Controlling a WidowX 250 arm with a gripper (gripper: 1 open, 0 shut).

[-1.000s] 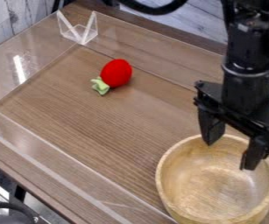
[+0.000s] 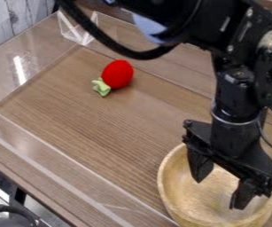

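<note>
My black gripper hangs low over a pale round bowl at the lower right, its dark fingers spread open. Whether anything lies between them is hard to see. A red object, perhaps a tomato or strawberry toy, lies at the upper middle left with a small green piece beside it.
The wooden table is largely clear on the left and middle. A clear acrylic piece stands at the top left edge. A cable runs at the bottom left.
The arm has moved down and forward, and the gripper now sits lower over the bowl. The red object has not moved.
</note>
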